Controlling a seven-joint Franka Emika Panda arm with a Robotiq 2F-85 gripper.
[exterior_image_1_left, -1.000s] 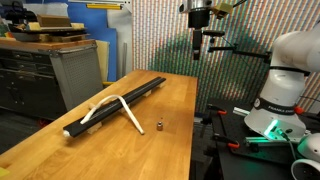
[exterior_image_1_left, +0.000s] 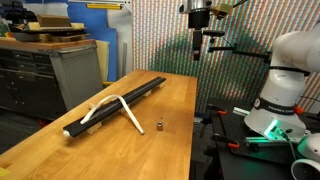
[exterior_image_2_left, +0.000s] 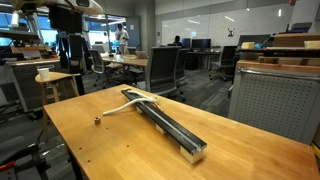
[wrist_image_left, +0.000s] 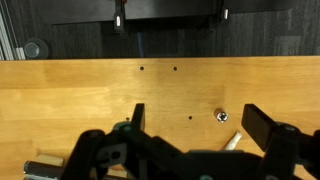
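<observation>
High over the table's near right side, my gripper (exterior_image_1_left: 197, 52) points down, clear of everything. Its two fingers stand wide apart in the wrist view, with the table, the small metal piece and the tube's tip showing between them, so the gripper is open. A small metallic piece (exterior_image_1_left: 160, 126) sits on the wood; from above this round piece (wrist_image_left: 221, 116) shows close to the right finger. A curved white tube (exterior_image_1_left: 128, 110) rests partly across a long black rail (exterior_image_1_left: 112, 107). In the second exterior view the rail (exterior_image_2_left: 165, 120) lies on pale blocks, and the tube (exterior_image_2_left: 130, 102) bends beside it.
The wooden table (exterior_image_1_left: 100, 155) is bare over most of its surface. A grey cabinet (exterior_image_1_left: 38, 75) stands behind it. Chairs such as the black one (exterior_image_2_left: 163, 70) are beyond the table's far edge.
</observation>
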